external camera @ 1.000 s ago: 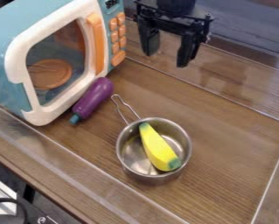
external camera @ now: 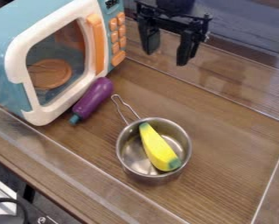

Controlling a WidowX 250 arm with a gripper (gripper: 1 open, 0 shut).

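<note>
A black gripper (external camera: 167, 40) hangs at the top centre of the camera view, above the back of the counter, its two fingers apart with nothing between them. A yellow banana (external camera: 159, 145) lies in a steel pot (external camera: 138, 164) at the lower middle. A purple eggplant (external camera: 94, 96) lies on the wooden surface between the pot and a toy microwave (external camera: 40, 108), whose window shows an orange round plate inside.
The wooden counter (external camera: 229, 140) is clear to the right of the pot and behind it. A wall runs along the back. At the lower left, past the counter's front edge, are a white object and a dark cable.
</note>
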